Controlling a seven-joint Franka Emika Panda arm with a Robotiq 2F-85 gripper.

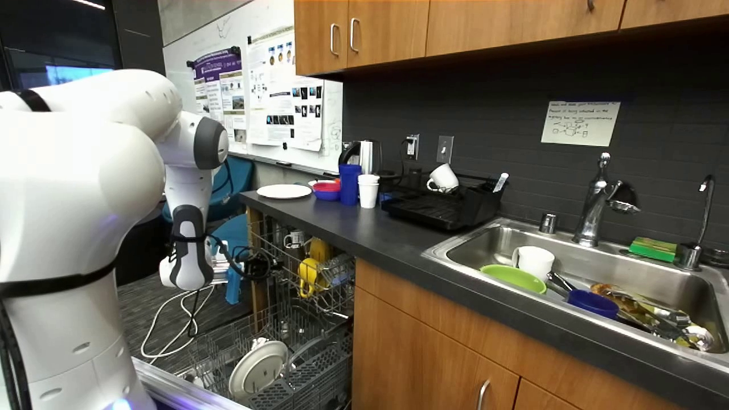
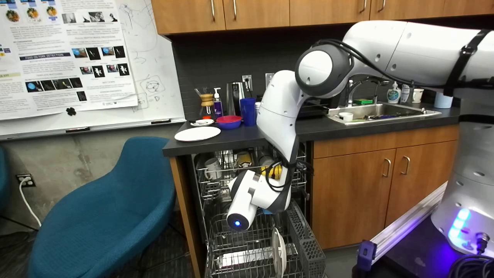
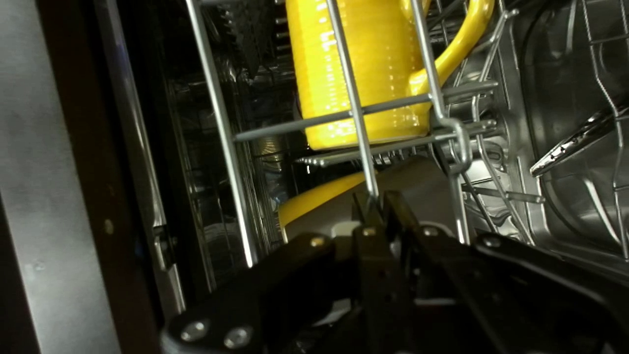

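My gripper is shut on a thin metal wire at the front of the upper dishwasher rack (image 3: 355, 106). That wire runs down between the dark fingertips in the wrist view. Just beyond the wires stands a yellow mug (image 3: 359, 71), handle to the right, apart from the fingers. Under it lies a grey, yellow-edged thing that I cannot identify. In exterior view 1 the upper rack (image 1: 339, 313) is partly out of the dishwasher, below the counter. The fingers are hidden in exterior view 2, but exterior view 1 shows them at the upper rack.
The lower rack (image 2: 241, 260) is pulled out and carries a white plate (image 2: 278, 252). A wooden side panel (image 2: 186, 217) borders the dishwasher's left. The dark counter (image 1: 403, 246) overhangs the racks. A blue chair (image 2: 106, 208) stands left.
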